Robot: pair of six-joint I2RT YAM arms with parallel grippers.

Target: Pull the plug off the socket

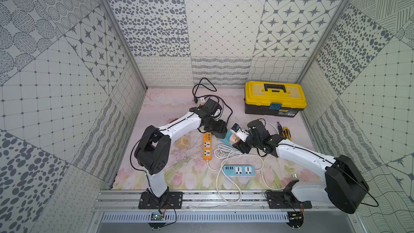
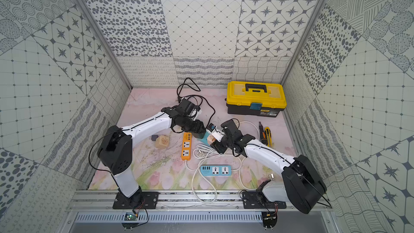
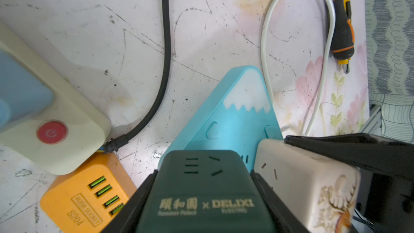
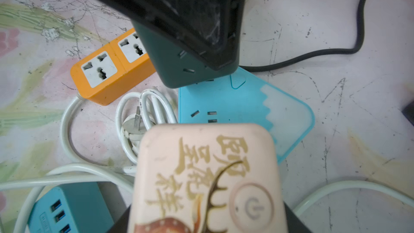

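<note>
My left gripper (image 1: 219,128) is shut on a dark green plug adapter (image 3: 202,189), held above a light blue socket strip (image 3: 235,120) with a white wavy end. My right gripper (image 2: 216,142) is shut on a cream adapter (image 4: 207,172) with gold lettering and a deer print, just right of the green one over the same strip. In the right wrist view part of the blue strip's slots shows between the two adapters. Whether either adapter still touches the strip is unclear.
An orange strip (image 1: 207,146), coiled white cables and another blue strip (image 1: 239,170) lie in front. A yellow toolbox (image 1: 275,97) stands at the back right, with screwdrivers (image 2: 263,133) at the right. The table's left side is fairly open.
</note>
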